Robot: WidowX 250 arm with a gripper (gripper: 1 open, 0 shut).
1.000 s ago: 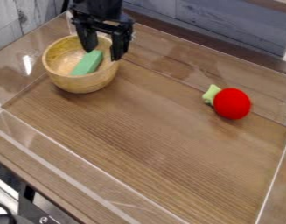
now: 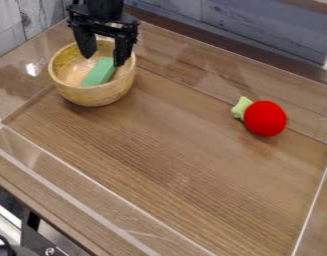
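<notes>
My black gripper (image 2: 103, 48) hangs over a round wooden bowl (image 2: 92, 98) at the upper left, its fingers apart and reaching into the bowl's back part. A green block (image 2: 99, 74) lies inside the bowl, just below the fingers; whether they touch it I cannot tell. On the right of the table lies a red round object (image 2: 265, 119) with a pale green piece (image 2: 242, 106) at its upper left.
The wooden table (image 2: 163, 180) is clear across the middle and front. Its edges show at the left and at the upper right. Dark cables or parts show at the bottom left corner.
The gripper has moved left, from the bowl's back right to over the green block. The red object has not moved.
</notes>
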